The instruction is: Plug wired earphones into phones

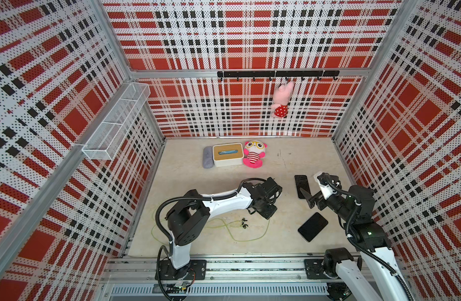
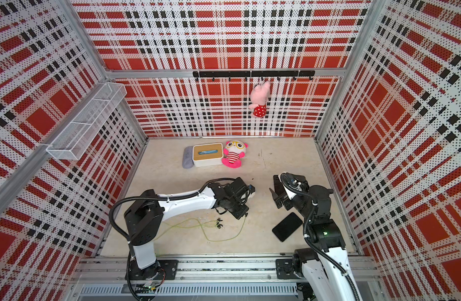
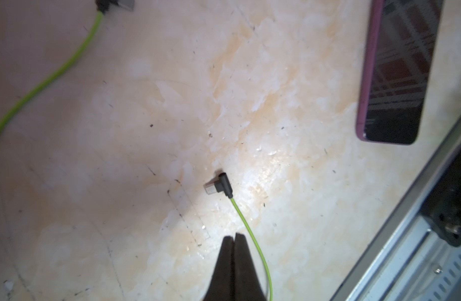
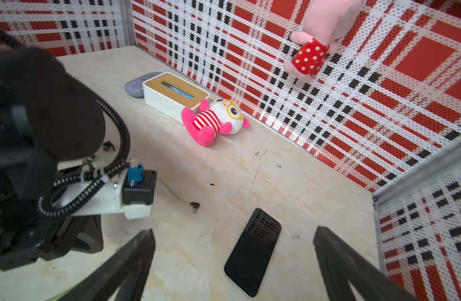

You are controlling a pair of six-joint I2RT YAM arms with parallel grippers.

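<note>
Two dark phones lie on the table: the far phone [image 1: 301,181] and the near phone [image 1: 313,226], whose purple edge shows in the left wrist view. Thin green earphone cable [image 1: 248,239] runs under my left arm, with dark earbuds [image 1: 244,223] beside it. A black angled plug [image 3: 224,184] with a metal tip lies on the table, just ahead of my left gripper. That gripper is shut with nothing visible between its fingers. A second plug [image 3: 110,5] is cut off at the top left. My right gripper stands open above the far phone, not touching it.
A white box [image 1: 228,155] with a wooden lid, a grey object [image 1: 207,157] and a pink plush toy [image 1: 254,154] stand at the back. My left forearm [image 1: 225,201] covers part of the cable. The back right of the table is clear.
</note>
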